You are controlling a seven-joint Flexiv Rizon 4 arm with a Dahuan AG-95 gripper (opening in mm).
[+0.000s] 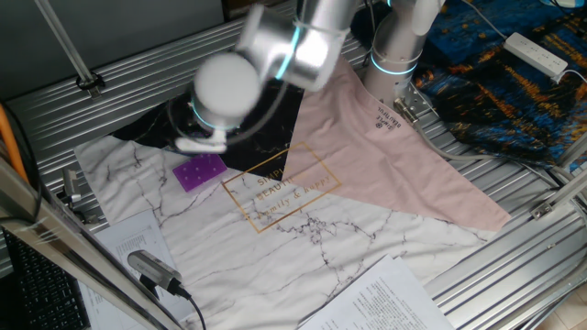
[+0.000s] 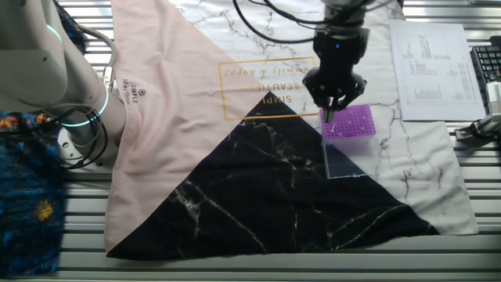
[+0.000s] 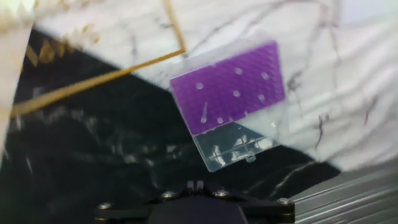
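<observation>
A purple rack with small clear pieces standing on it covers part of a clear plastic box in the wrist view. The clear part lies over the border of the cloth's black and white areas. My gripper is at the bottom edge there, its fingertips close together and nothing visible between them. Seen in exterior view 2, the gripper points down by the left end of the purple rack; whether it touches cannot be told. In exterior view 1 the arm hides the fingers, and the purple rack shows just below it.
A marble-patterned cloth with black and pink parts covers the slatted metal table. Printed sheets lie at the front, more paper by the keyboard. A metal post rises at left. Most of the cloth is clear.
</observation>
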